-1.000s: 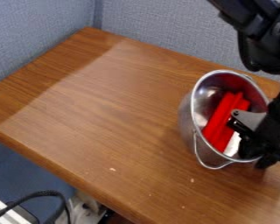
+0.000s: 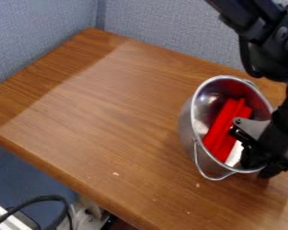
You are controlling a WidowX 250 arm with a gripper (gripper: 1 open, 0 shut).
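A steel bucket (image 2: 193, 126) with a wire handle stands tilted on the right side of the wooden table. Inside it lie red sticks (image 2: 225, 124) and a white piece (image 2: 234, 154). My black gripper (image 2: 255, 145) is at the bucket's right side, its fingers over the rim and partly inside. It appears closed on the rim or something at it; exactly what is between the fingers is hidden.
The left and middle of the table are clear apart from small specks. Grey padded walls border the back and left. Black cables (image 2: 44, 199) lie below the table's front left edge.
The arm and gripper have shifted slightly, and the bucket has moved a little leftward and changed tilt slightly with them.
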